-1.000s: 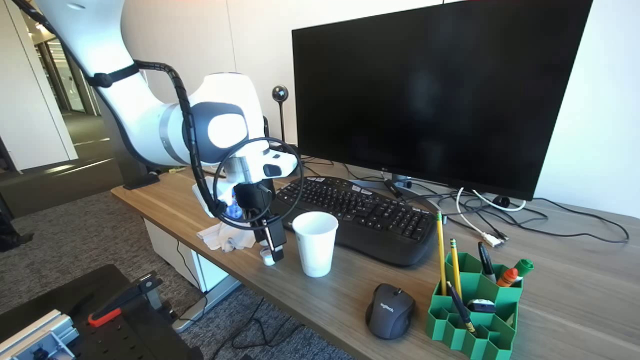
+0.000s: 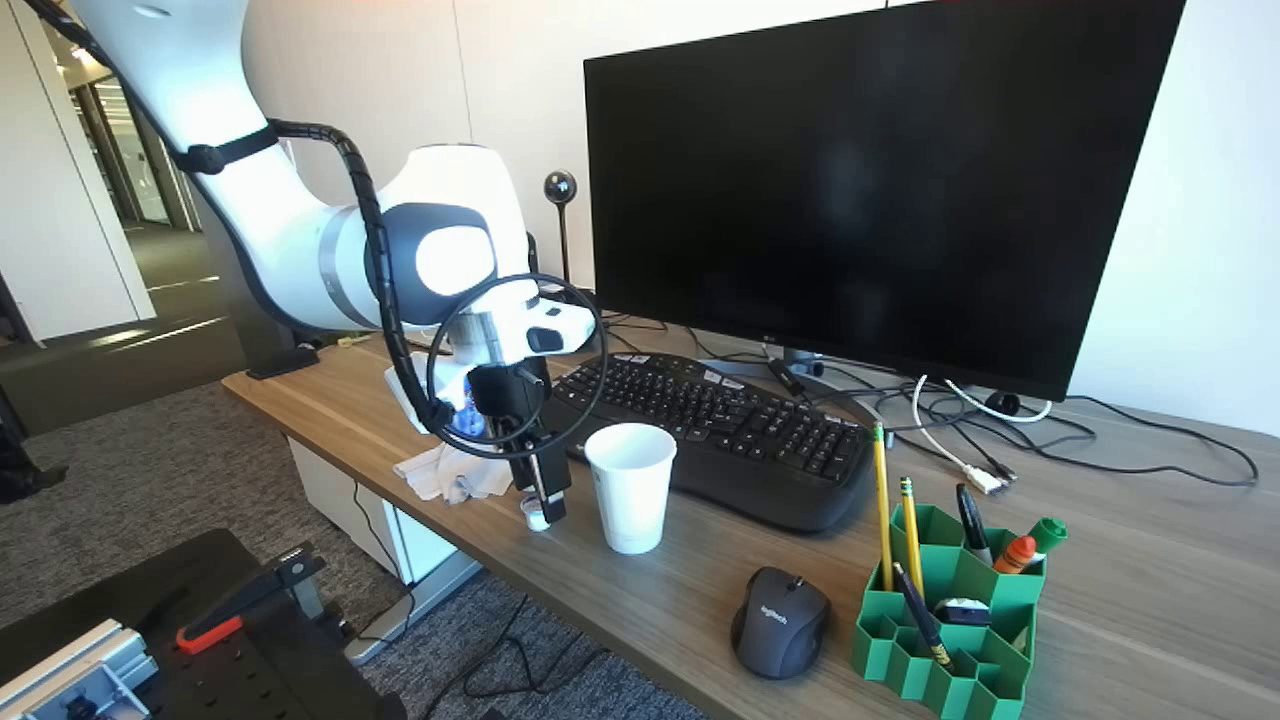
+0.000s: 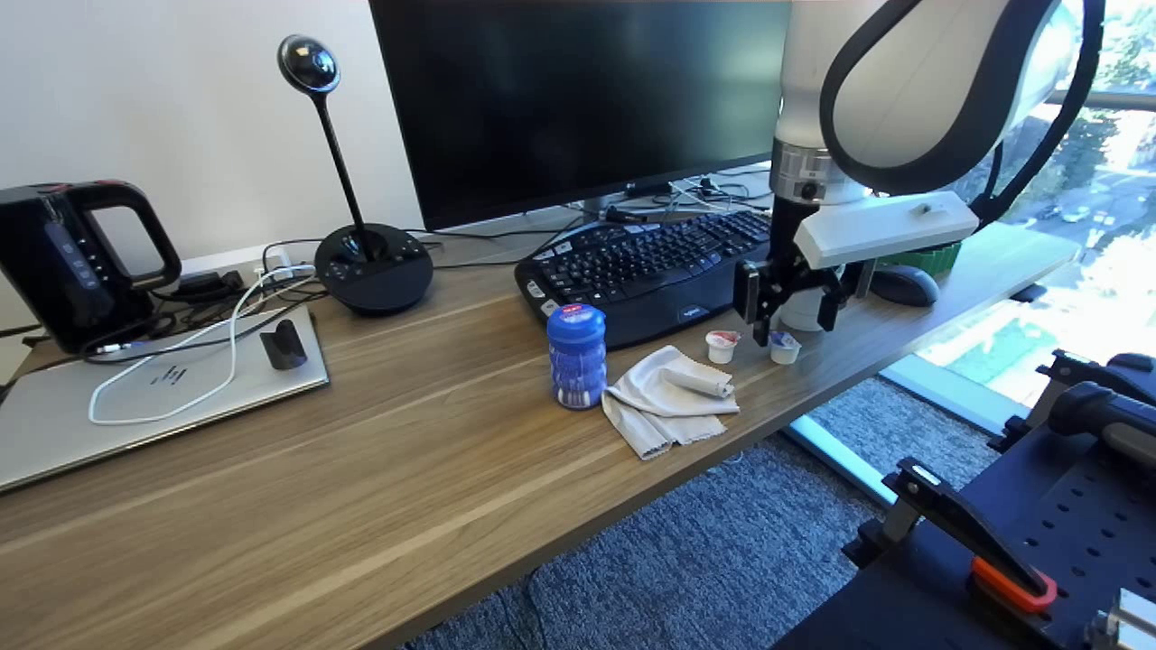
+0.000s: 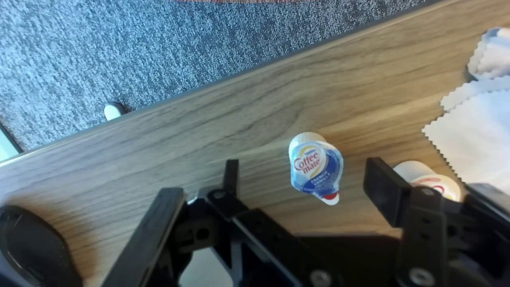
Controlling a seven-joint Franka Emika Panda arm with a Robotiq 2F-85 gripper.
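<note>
A small Coffee-mate creamer cup (image 4: pixel 309 165) with a blue-and-white lid stands on the wooden desk (image 4: pixel 267 110). My gripper is part open over the desk, its fingers on either side of that creamer in the wrist view, with visible gaps both ways. In exterior view 2 the gripper (image 3: pixel 794 325) hangs just above and behind the same creamer (image 3: pixel 785 348). A second creamer (image 3: pixel 722 346) sits to the right, partly hidden by a finger in the wrist view. A white cup (image 2: pixel 632 486) stands upright beside the gripper.
A pale cloth (image 3: pixel 668 401) and a blue-lidded bottle (image 3: pixel 577 357) lie left of the creamers. The keyboard (image 2: pixel 720 420) is behind, the mouse (image 2: pixel 780 624) and green pen holder (image 2: pixel 948 624) to the right. The desk's front edge runs close to the creamer.
The arm is in the same place as before. Only the fingers look slightly different, with less of the gap between them showing in exterior view 1. The objects have not visibly moved.
</note>
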